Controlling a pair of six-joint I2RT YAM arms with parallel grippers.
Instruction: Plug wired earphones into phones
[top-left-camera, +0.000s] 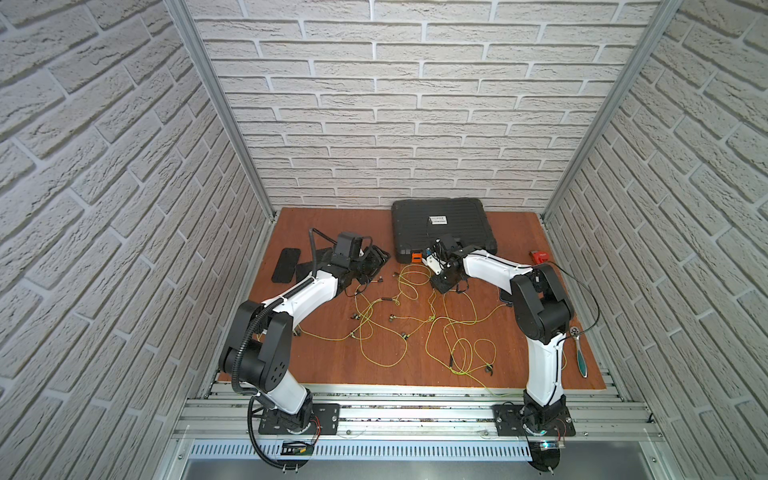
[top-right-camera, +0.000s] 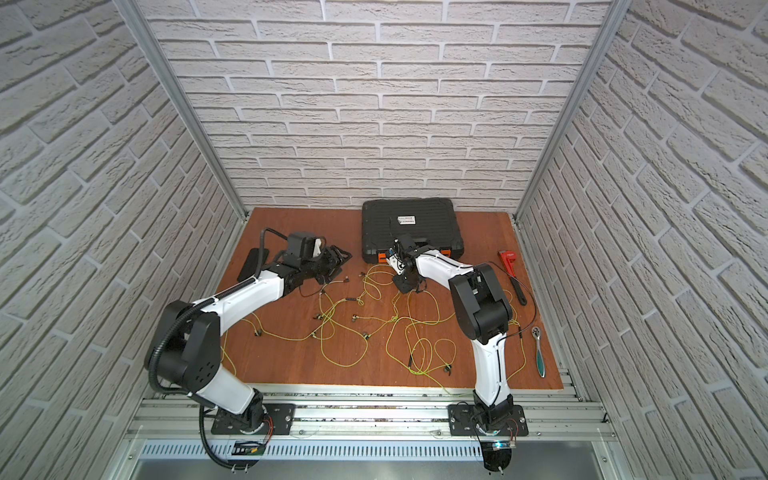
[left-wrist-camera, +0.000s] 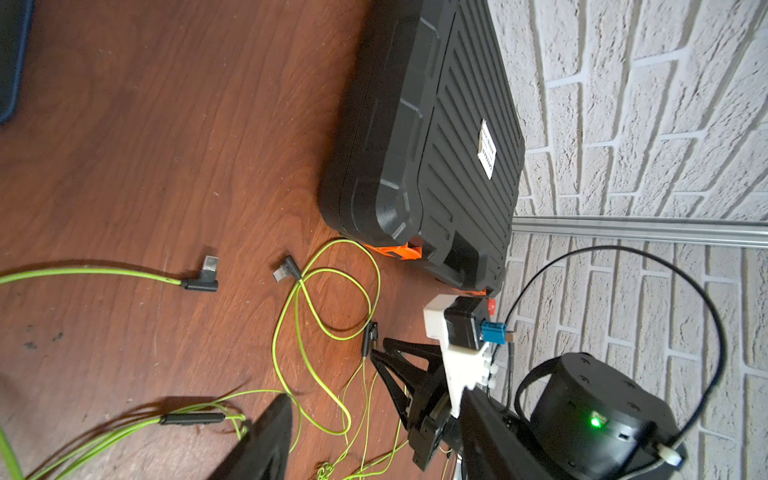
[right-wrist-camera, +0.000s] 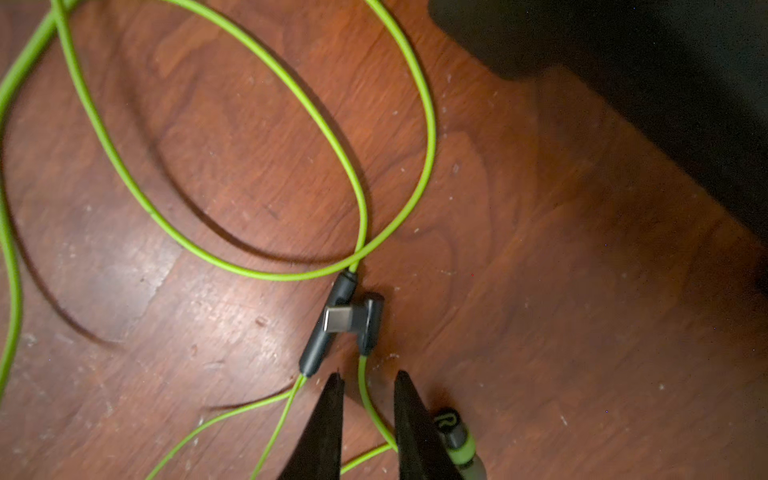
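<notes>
Yellow-green earphones (top-left-camera: 448, 320) lie tangled across the table. In the right wrist view an angled plug (right-wrist-camera: 369, 324) with a metal tip rests on an inline piece (right-wrist-camera: 314, 352), just beyond my right gripper's part-open fingers (right-wrist-camera: 369, 380), which hold nothing; a cable lies below the gap. My left gripper (top-left-camera: 372, 264) hangs over the left-middle table near black phones (top-left-camera: 285, 265), its fingers apart with nothing seen between them. In the left wrist view two more angled plugs (left-wrist-camera: 201, 280) lie on the wood.
A black case (top-left-camera: 436, 224) stands at the back, close to my right gripper. A red wrench (top-right-camera: 508, 264) and a ratchet (top-right-camera: 537, 352) lie at the right edge. The rear left table is fairly clear.
</notes>
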